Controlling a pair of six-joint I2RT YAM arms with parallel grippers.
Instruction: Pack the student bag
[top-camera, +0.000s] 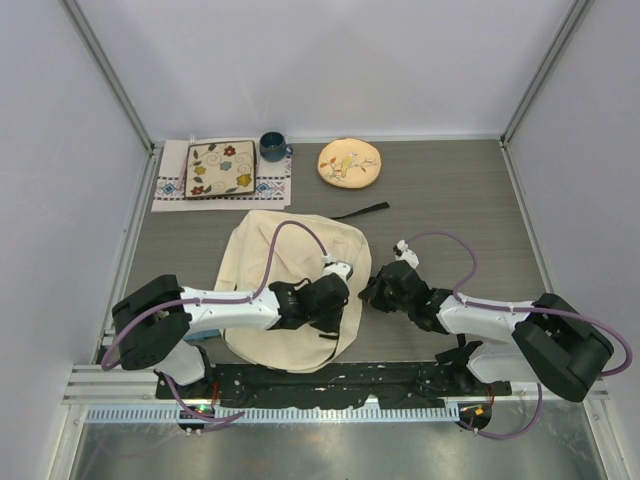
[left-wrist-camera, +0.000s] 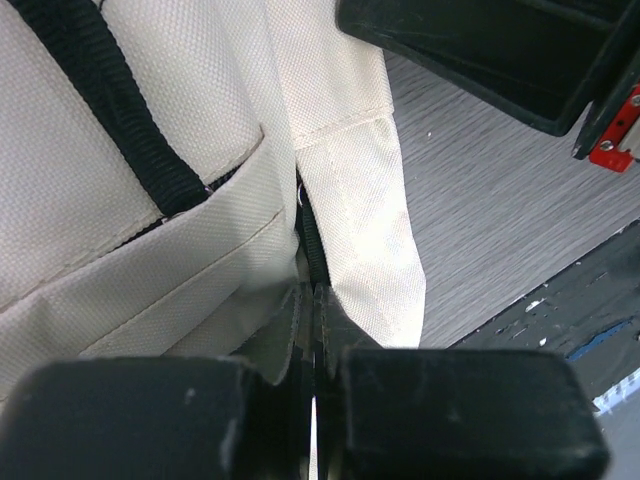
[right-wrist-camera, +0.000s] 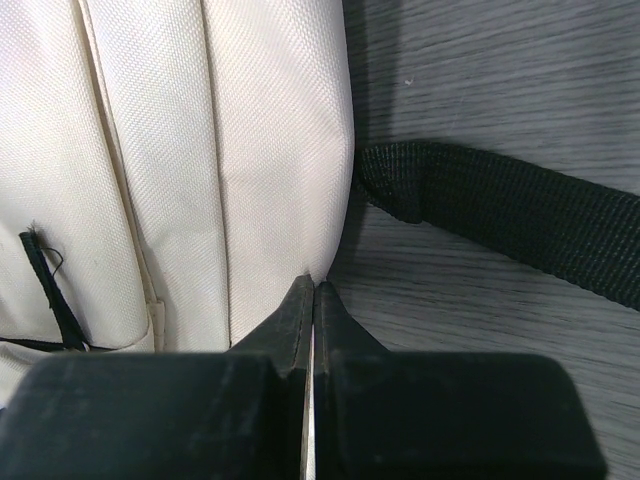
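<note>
A cream fabric bag (top-camera: 262, 250) lies open at the front centre of the table, with black straps and zips. My left gripper is shut over the bag, its tips at a short black zip strip (left-wrist-camera: 309, 230) in a seam beside a cream flap. My right gripper is shut at the bag's right edge (right-wrist-camera: 275, 170); whether fabric is between its tips is hard to tell. A black strap (right-wrist-camera: 510, 210) runs out from under that edge across the table.
At the back stand a blue mug (top-camera: 272, 146), a floral cloth book or pouch (top-camera: 221, 168) on a patterned mat (top-camera: 170, 195), and a round cream item with a bird design (top-camera: 349, 163). The table's back right is clear.
</note>
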